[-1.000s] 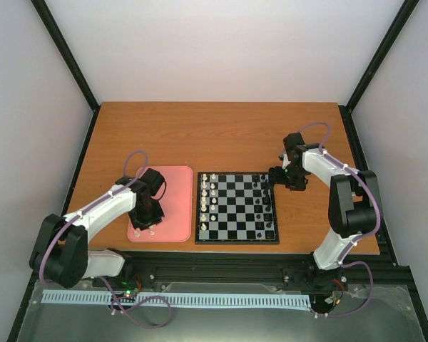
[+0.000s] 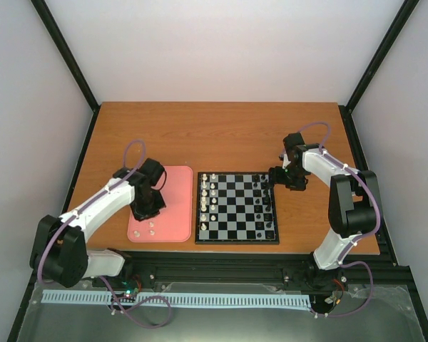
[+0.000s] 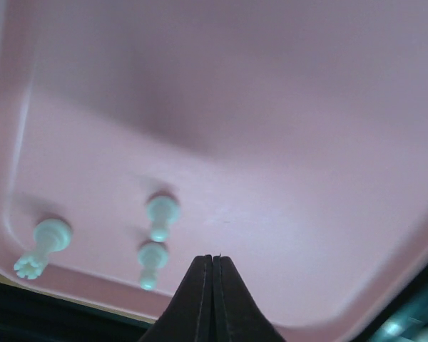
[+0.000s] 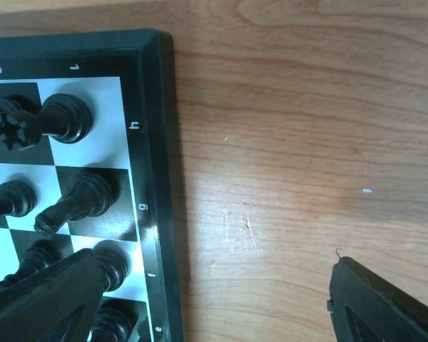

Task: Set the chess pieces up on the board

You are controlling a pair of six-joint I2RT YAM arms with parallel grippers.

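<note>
The chessboard (image 2: 237, 206) has white pieces in rows along its left side and black pieces along its right. My left gripper is shut, nothing between its fingers, over the pink tray (image 3: 285, 107). Several white pieces stand upright there: a rook (image 3: 43, 246), a pawn (image 3: 161, 214) and another pawn (image 3: 152, 260). My right gripper is open at the board's right edge, beside black pieces including a rook (image 4: 64, 117) and a knight or other piece (image 4: 82, 199), partly indistinct.
The wooden table (image 2: 214, 132) is clear behind the board and tray. Bare wood also lies to the board's right, under the right gripper. The frame and walls bound the workspace.
My left gripper has risen or shifted slightly toward the back, showing more of the pieces in the tray. The right arm and board look the same.
</note>
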